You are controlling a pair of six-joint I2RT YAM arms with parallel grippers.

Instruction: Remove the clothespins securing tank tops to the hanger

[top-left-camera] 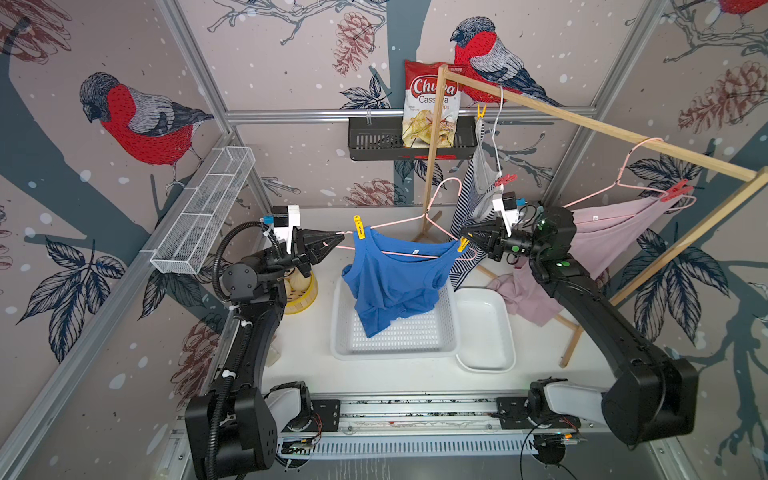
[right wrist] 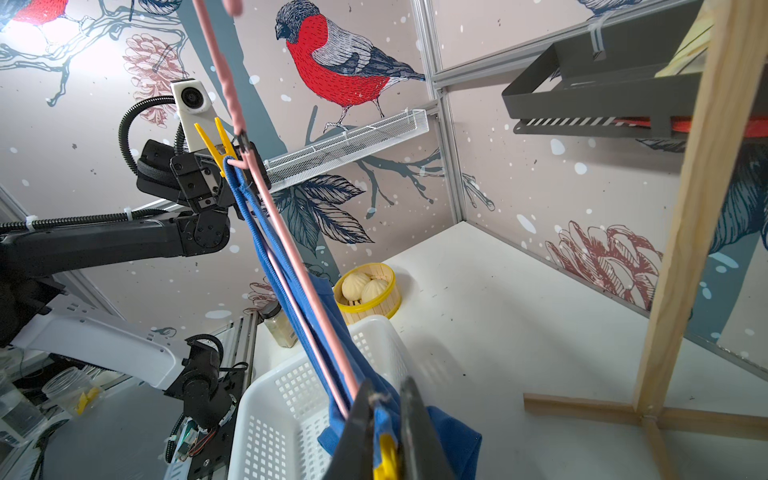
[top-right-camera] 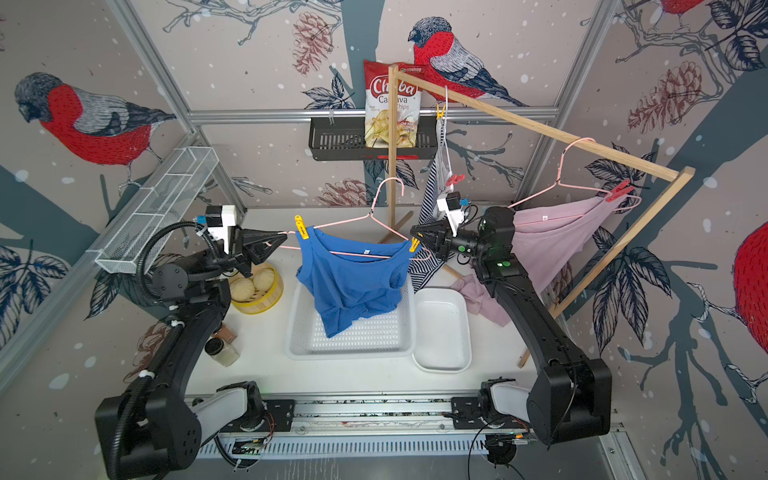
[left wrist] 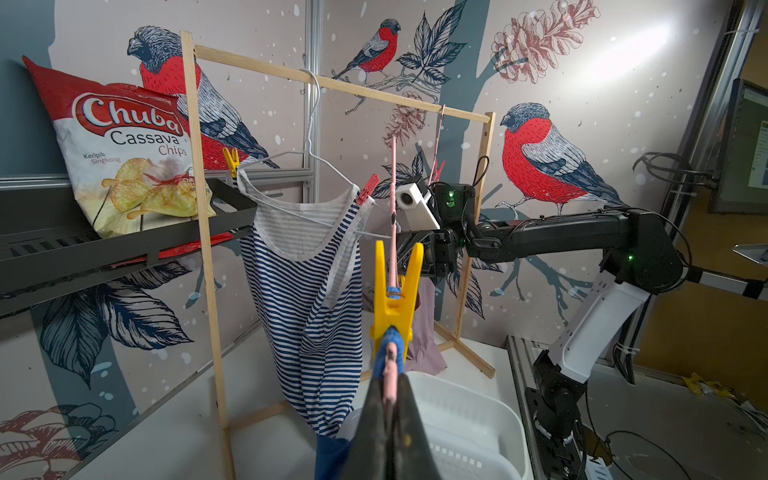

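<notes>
The blue tank top [top-left-camera: 400, 280] hangs on a pink hanger [top-left-camera: 400, 220], held in the air between my two arms. A yellow clothespin [top-left-camera: 359, 227] stands upright on its left strap; another yellow clothespin [top-left-camera: 463, 244] is on the right strap. My left gripper [top-left-camera: 342, 234] is shut on the hanger's left end, just outside the left pin; in the left wrist view the pink rod runs between its fingers. At the right strap, my right gripper [top-left-camera: 464, 233] is shut on the right pin. Only part of this yellow pin [right wrist: 388, 457] shows between its fingers in the right wrist view.
A white basket [top-left-camera: 344, 340] sits beneath the top, beside an empty white tray [top-left-camera: 485, 364]. Behind stands the wooden rack [top-left-camera: 560, 113] with a striped tank top [left wrist: 296, 320] and a pink one [top-left-camera: 616, 228], both pinned. A bun steamer [top-right-camera: 260, 304] is at left.
</notes>
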